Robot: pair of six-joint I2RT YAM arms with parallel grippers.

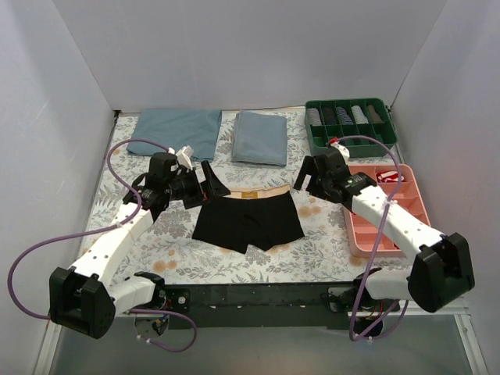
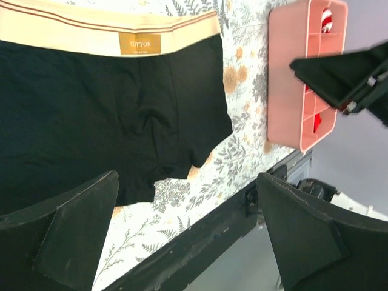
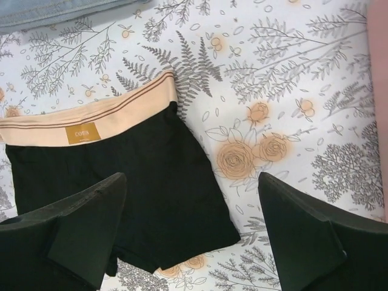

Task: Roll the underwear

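Black underwear (image 1: 248, 221) with a cream waistband (image 2: 188, 33) lies spread on the floral cloth, waistband toward the back. Its gold label (image 3: 83, 133) faces up, and the leg hems show small folds. Over the underwear's back left corner, my left gripper (image 1: 209, 181) stands open with nothing held. My right gripper (image 1: 303, 173) is open and empty, just right of the waistband's right end. In the right wrist view, the left finger (image 3: 73, 230) overlaps part of the underwear from above, and the right finger (image 3: 321, 230) is over bare cloth.
A pink divided box (image 1: 388, 207) with red items stands at the right, partly behind my right arm. Behind it is a green divided box (image 1: 348, 147) holding rolled items. Folded blue cloths (image 1: 178, 131) (image 1: 260, 138) lie along the back.
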